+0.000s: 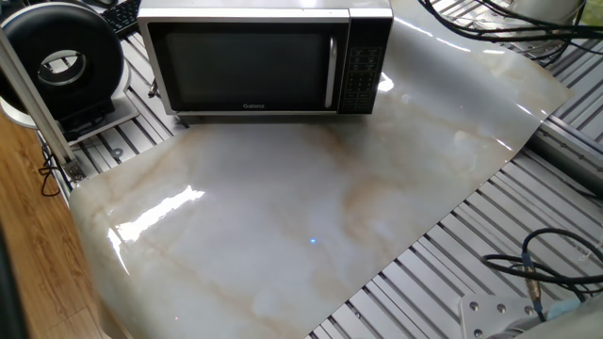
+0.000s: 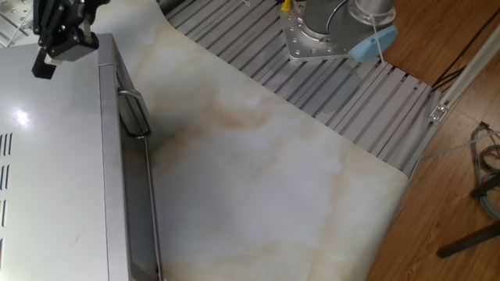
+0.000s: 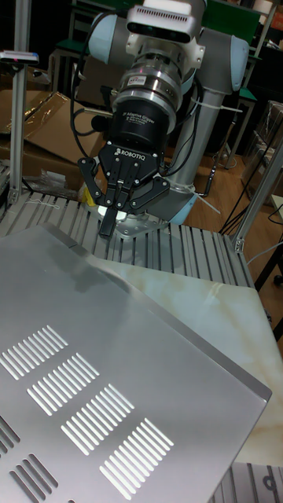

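A silver microwave (image 1: 268, 61) with a dark glass door stands at the back of the marbled sheet in exterior view 1. Its door is closed, and the upright handle (image 1: 331, 72) sits beside the control panel. From above, the same microwave (image 2: 55, 156) fills the left side of exterior view 2. My black gripper (image 3: 108, 225) points downward beyond the microwave's top edge in exterior view 3. Its fingers come together at the tips, and nothing shows between them. In exterior view 2 the gripper (image 2: 47, 66) appears over the microwave's upper corner; exterior view 1 leaves it out.
The marbled sheet (image 1: 254, 217) is bare in front of the microwave. Slatted metal table (image 1: 424, 282) shows along its edge. A round black object (image 1: 61, 66) stands left of the microwave. Dark cables (image 1: 499, 33) hang at the upper right.
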